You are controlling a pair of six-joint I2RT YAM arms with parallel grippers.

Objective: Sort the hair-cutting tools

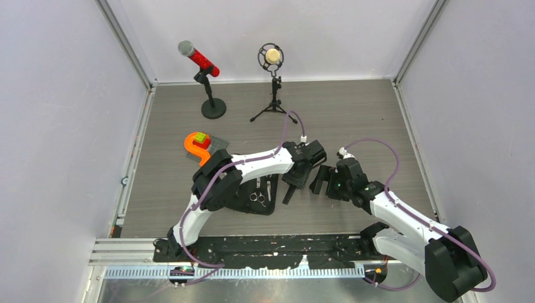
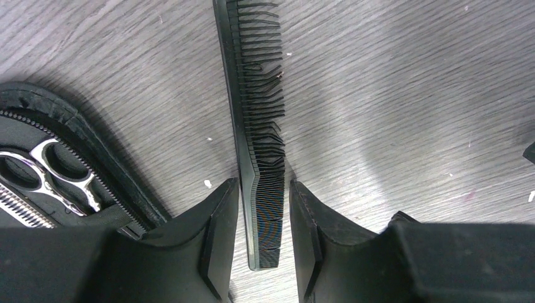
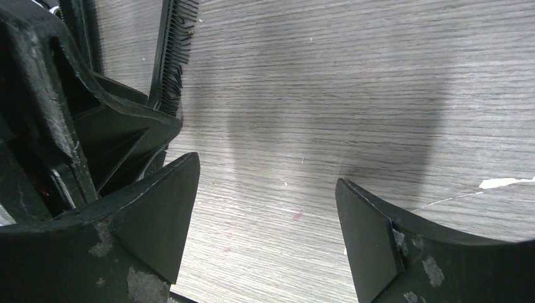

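A black comb (image 2: 247, 126) with fine and coarse teeth, some of them bent, lies flat on the table in the left wrist view. My left gripper is open over it, one finger to each side of the comb's fine-toothed end. The black tool case (image 1: 245, 206) lies open just left of the comb, partly covered by the left arm. Scissors (image 2: 45, 170) and another comb (image 2: 22, 207) are in it. On the comb's right, my right gripper stands open above bare table, nothing between its fingers.
Close beside the right gripper is the left gripper's body (image 3: 82, 120). Farther back stand a red microphone (image 1: 203, 60) and a tripod microphone (image 1: 272, 58). An orange toy piece (image 1: 194, 144) sits at the left. Free table lies toward the back right.
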